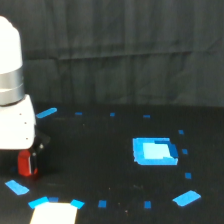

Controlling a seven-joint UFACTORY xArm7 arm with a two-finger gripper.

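Observation:
At the left edge, partly cut off by the frame, is my white arm with the dark gripper [24, 160] below it, pointing down at the black table. A small red object [27, 163] shows at the gripper's fingers, partly covered by them. Whether the fingers press on it or only stand around it cannot be told, nor whether it is clear of the table.
Right of centre lies a blue-edged square [139, 154] with a white middle. A white square [53, 213] sits at the front left, near blue tape strips. Another blue strip [187, 198] lies at the front right. Small blue marks dot the black table; its middle is clear.

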